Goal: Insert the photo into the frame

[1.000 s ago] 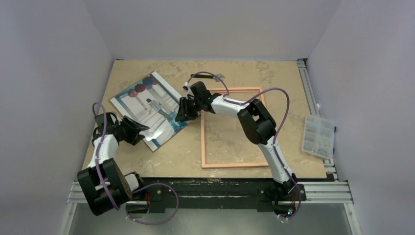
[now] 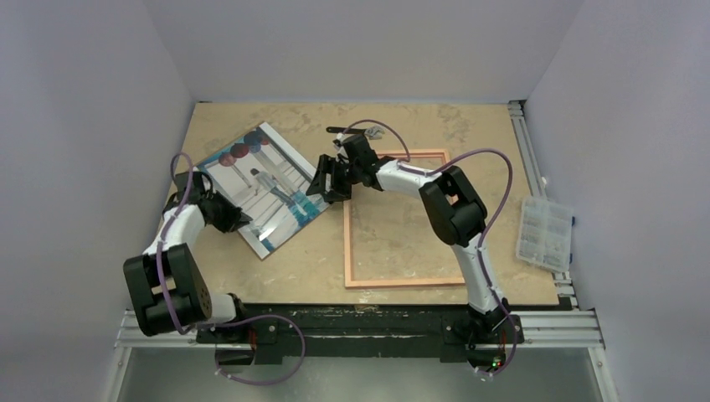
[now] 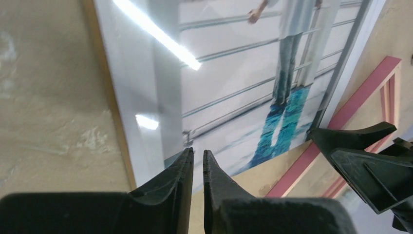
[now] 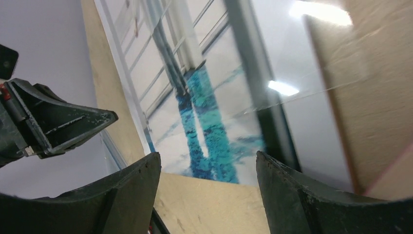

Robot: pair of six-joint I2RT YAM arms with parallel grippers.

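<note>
The photo (image 2: 268, 193), under clear glossy sheeting on a board, lies tilted on the table's left half. My left gripper (image 2: 241, 219) is over its lower-left edge, fingers shut with nothing visible between them (image 3: 198, 153). At the photo's right corner, my right gripper (image 2: 318, 180) stands open above it, nothing between its fingers. The wooden frame (image 2: 348, 260) lies flat to the right, partly under the right arm.
A dark-handled wrench (image 2: 347, 130) lies behind the frame. A clear compartment box (image 2: 542, 234) is at the right edge. The front middle of the table (image 2: 301, 276) is clear.
The left arm has swung up toward the back, its gripper staying near the photo's edge. The right gripper has shifted slightly right and up in the top view.
</note>
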